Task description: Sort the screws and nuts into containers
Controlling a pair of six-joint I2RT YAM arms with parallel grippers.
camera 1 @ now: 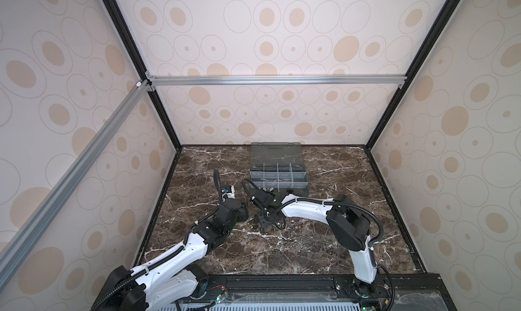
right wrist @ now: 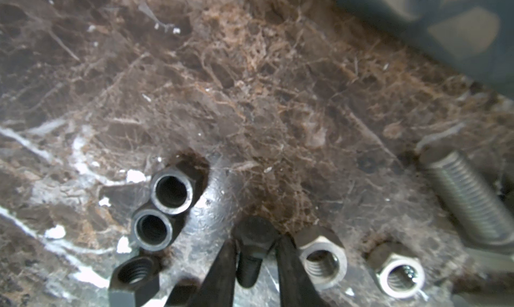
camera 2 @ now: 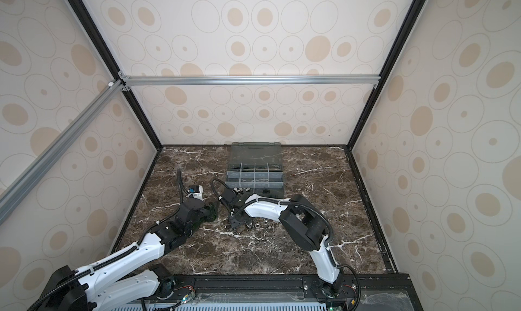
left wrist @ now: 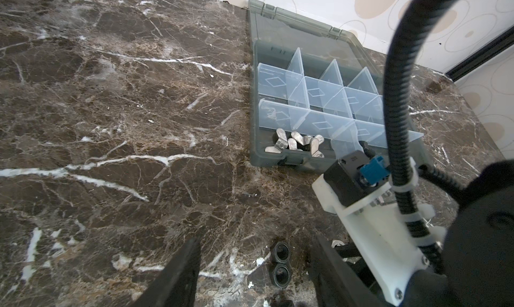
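In the right wrist view my right gripper is part open, its fingertips either side of a dark bolt (right wrist: 251,229). Left of it stand two dark long nuts (right wrist: 184,170) and a dark hex nut (right wrist: 127,291); to the right lie two silver nuts (right wrist: 329,240) and a thick threaded bolt (right wrist: 463,194). My left gripper is open above the table in the left wrist view, two dark nuts visible beyond its fingers. The divided container (left wrist: 253,146) holds several silver wing-shaped pieces in a front compartment.
The container, lid raised, sits at the back centre of the marble table (left wrist: 123,210). The table left of it is clear. Walls enclose the workspace on the sides and back, and both arms crowd the middle.
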